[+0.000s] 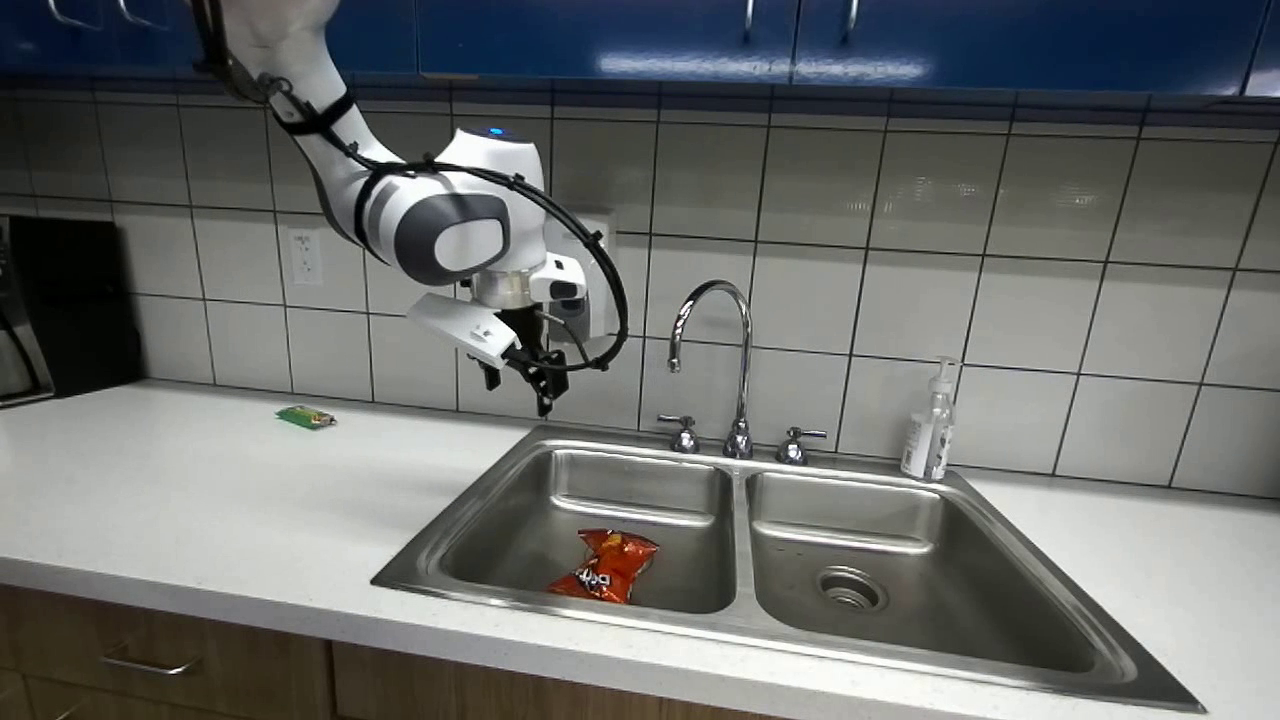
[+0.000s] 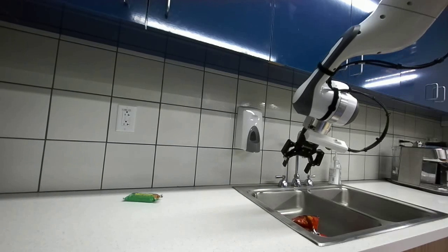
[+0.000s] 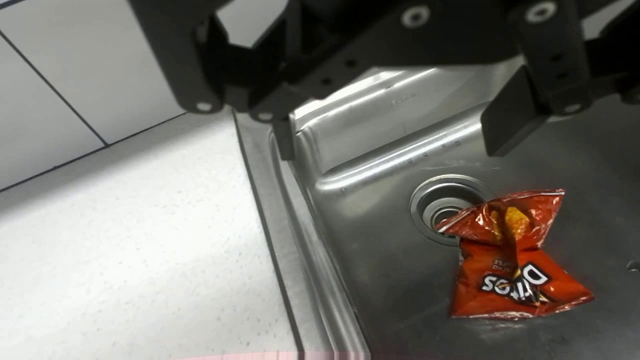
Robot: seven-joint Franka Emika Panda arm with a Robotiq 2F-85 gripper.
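Note:
A red Doritos bag (image 3: 510, 264) lies on the floor of the left sink basin, partly over the drain (image 3: 447, 204) in the wrist view. The same red bag (image 1: 609, 566) shows near the basin's front side in exterior view 1. High above the back left of the sink hangs my gripper (image 1: 519, 394), its fingers spread wide and nothing between them. Exterior view 2 also has the gripper (image 2: 296, 166) open, well clear of the bag. On the counter to the left, near the wall, rests a small green packet (image 1: 306, 416).
A chrome faucet (image 1: 739, 396) with two handles rises behind the sink. Farther right stands a soap bottle (image 1: 930, 430). A white dispenser (image 2: 248, 128) is fixed to the tiled wall. The right basin (image 1: 936, 564) is empty, and the left counter (image 1: 216, 492) is mostly bare.

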